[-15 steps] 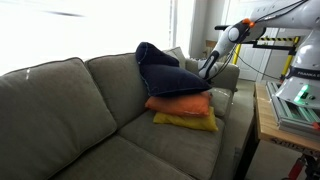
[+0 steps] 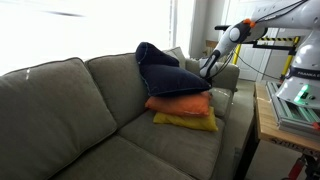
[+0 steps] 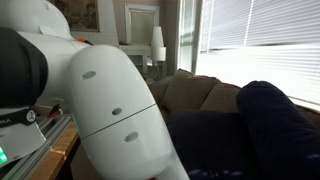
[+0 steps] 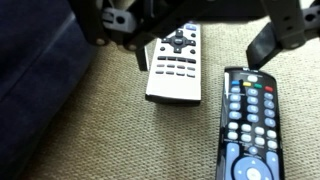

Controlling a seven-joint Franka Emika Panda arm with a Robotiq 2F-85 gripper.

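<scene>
In the wrist view my gripper is open, its dark fingers (image 4: 263,47) spread wide at the top. A silver remote control (image 4: 174,88) with dark buttons lies on the woven couch fabric, its upper end hidden by the gripper. It shows between the fingers, nearer the left one; whether they touch cannot be told. To its right lies a black remote (image 4: 252,135) with pale and coloured buttons, its top end close by the right finger. From the side, the gripper (image 2: 207,69) appears low behind the pillows, small and partly hidden.
Dark blue pillows (image 2: 170,77) rest on an orange pillow (image 2: 180,103) and a yellow one (image 2: 187,121) on the grey couch (image 2: 95,160). Dark blue cloth (image 4: 45,80) borders the left of the wrist view. A wooden table (image 2: 268,122) stands at right.
</scene>
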